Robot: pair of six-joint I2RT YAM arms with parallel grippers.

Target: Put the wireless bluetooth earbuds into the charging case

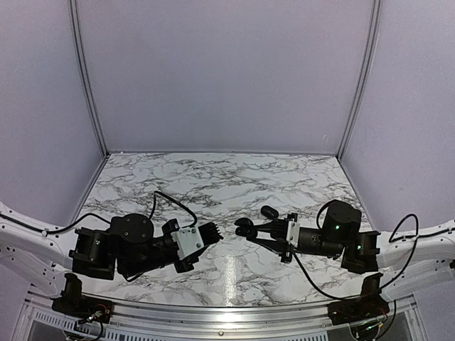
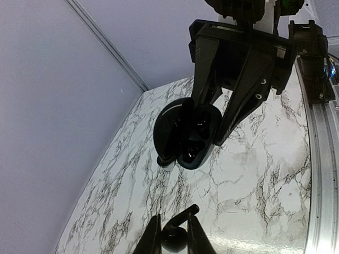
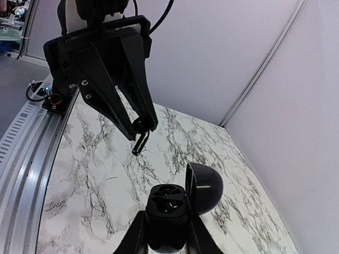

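A black earbud (image 2: 174,241) is clamped between the fingertips of my left gripper, its stem (image 3: 140,145) pointing out past them. My right gripper is shut on the black charging case (image 3: 167,203), whose lid (image 3: 207,189) stands open. In the left wrist view, the open case (image 2: 197,137) faces the earbud with its dark hollows visible; whether one is filled, I cannot tell. The top view shows the left gripper (image 1: 216,233) just left of the case (image 1: 245,228), with a small gap between them, above the table.
A dark oval object (image 1: 269,212) appears just behind the right gripper in the top view; what it is I cannot tell. The marbled table (image 1: 213,181) is otherwise clear, with walls at the back and both sides.
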